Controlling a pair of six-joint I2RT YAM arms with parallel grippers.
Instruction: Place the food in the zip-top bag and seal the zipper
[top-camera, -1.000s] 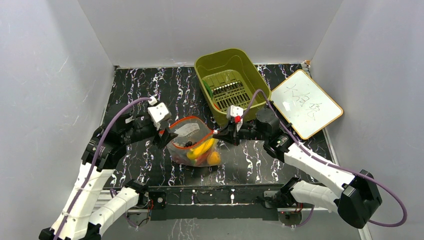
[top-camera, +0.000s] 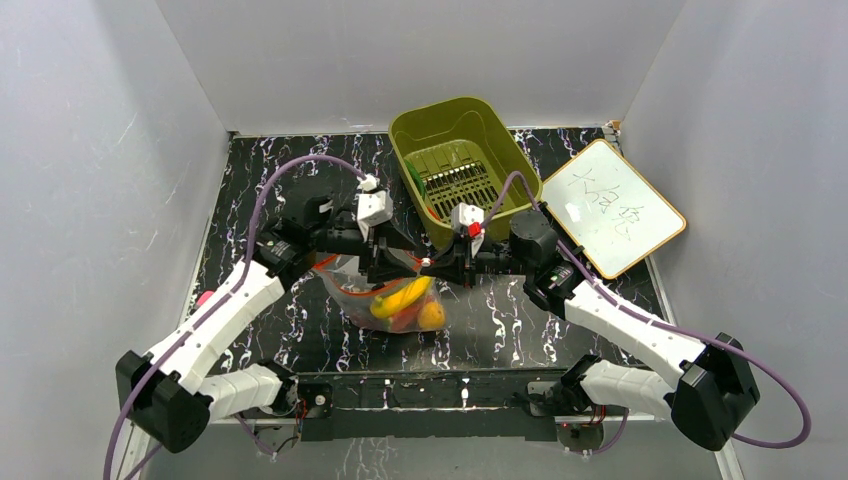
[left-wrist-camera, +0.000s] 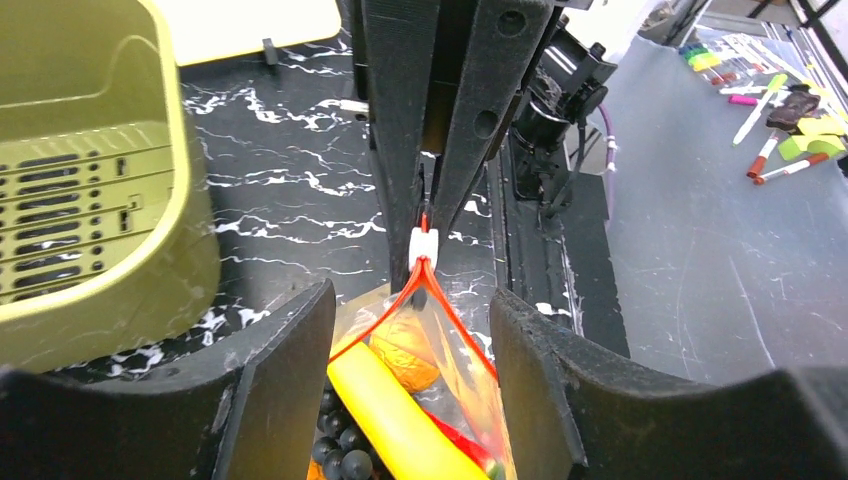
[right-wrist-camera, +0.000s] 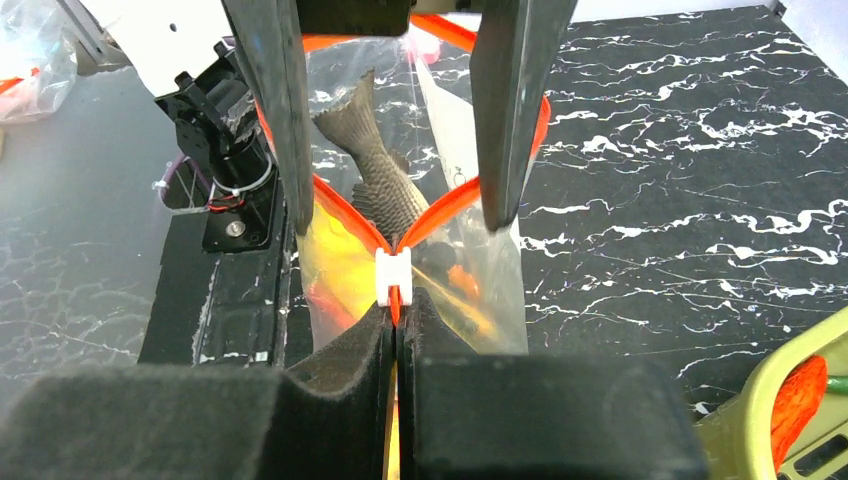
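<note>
The clear zip-top bag (top-camera: 360, 300) stands with its orange-edged mouth parted and holds yellow fruit (left-wrist-camera: 390, 410), dark grapes (left-wrist-camera: 345, 440), an orange fruit (left-wrist-camera: 405, 345) and a fish (right-wrist-camera: 375, 165). A white slider (right-wrist-camera: 393, 275) sits where the orange zipper strips meet at one end. Just beyond the slider, my right gripper is shut on the zipper's end. My left gripper is open above the bag mouth; in the left wrist view its fingers (left-wrist-camera: 285, 380) stand on either side of the strips, with the slider ahead of them.
Behind the bag is a green basket (top-camera: 400, 160) with a few items inside. A whiteboard (top-camera: 612, 208) lies at the back right. Bare dark marbled tabletop (top-camera: 510, 325) extends right of the bag. Both grippers are very close together over the bag's right end.
My left gripper has moved right, from the bag's left edge across its mouth to beside the right gripper. The right arm has stayed nearly still at the zipper end.
</note>
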